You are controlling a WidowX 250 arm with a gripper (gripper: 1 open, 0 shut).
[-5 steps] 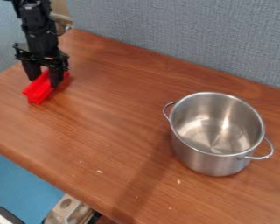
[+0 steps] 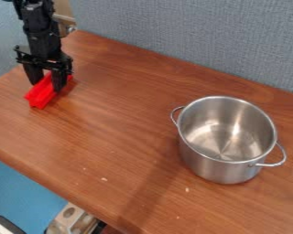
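My black gripper [image 2: 47, 75] is low at the left end of the wooden table, its fingers down around a red object [image 2: 40, 95] that rests on the tabletop. The fingers overlap the red object, and whether they are closed on it is hard to tell at this size.
A steel pot [image 2: 222, 160] with two side handles stands on the right of the wooden table [image 2: 136, 101]. The middle of the table is clear. A grey wall runs along the back, and blue floor shows beyond the near left edge.
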